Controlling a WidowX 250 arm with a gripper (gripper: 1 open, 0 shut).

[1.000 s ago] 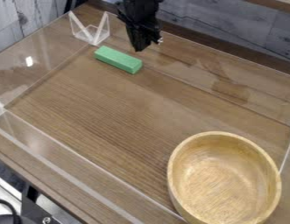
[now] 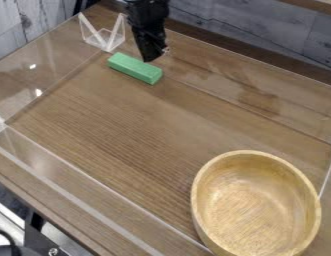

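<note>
A black gripper (image 2: 150, 47) hangs at the top centre, just above and behind a green block (image 2: 134, 68) lying on the wooden table (image 2: 128, 150). The gripper is small and dark in this view, so the state of its fingers is unclear. A large beige bowl (image 2: 255, 205) sits at the lower right.
A white wire-like object (image 2: 101, 32) stands at the top left, near the gripper. The middle of the table is clear. A dark wall runs along the back, and the table's left edge shows at the lower left.
The gripper has shifted slightly leftward over the last second and looks narrower now. The block and bowl have not moved.
</note>
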